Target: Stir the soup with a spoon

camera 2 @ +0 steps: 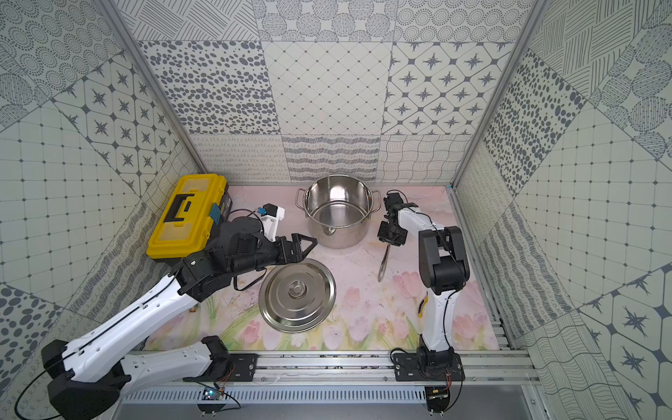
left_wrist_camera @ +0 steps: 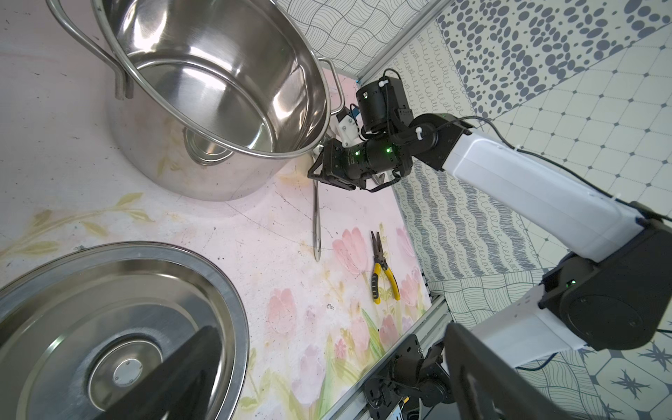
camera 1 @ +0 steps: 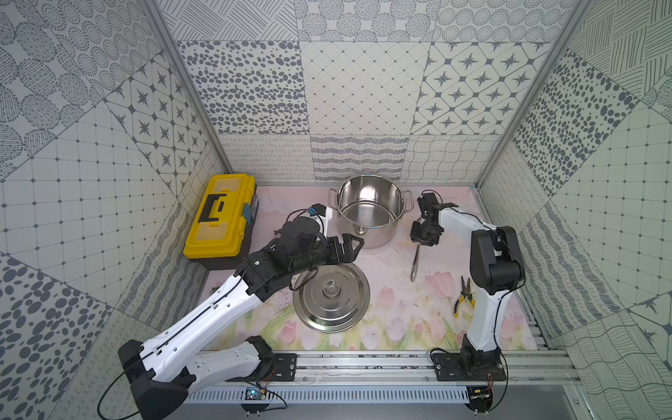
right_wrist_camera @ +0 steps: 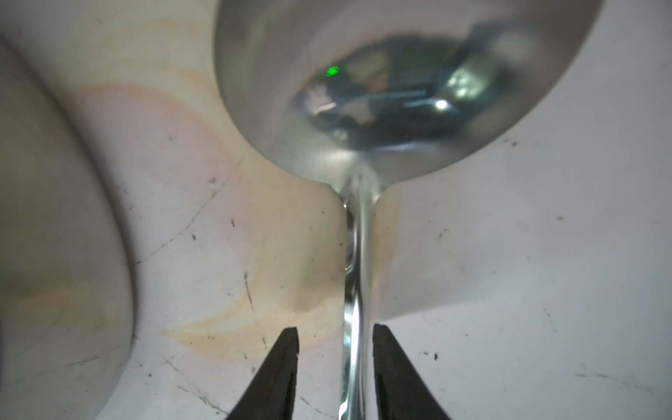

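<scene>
A steel pot [camera 1: 369, 238] stands at the back centre. A steel ladle lies on the table to its right, its handle [camera 1: 414, 266] toward the front and its bowl [right_wrist_camera: 406, 84] beside the pot. My right gripper is open, low over the ladle, with the handle between but apart from its fingertips in the right wrist view. My left gripper [camera 1: 346, 248] hangs above the lid's far edge, in front of the pot, open, with nothing seen held.
A steel lid [camera 1: 315, 301] lies front centre. A yellow toolbox [camera 1: 217, 238] stands at the left. Pliers [left_wrist_camera: 385, 273] lie at the front right. Pink table [camera 1: 392, 301] is bare between lid and pliers.
</scene>
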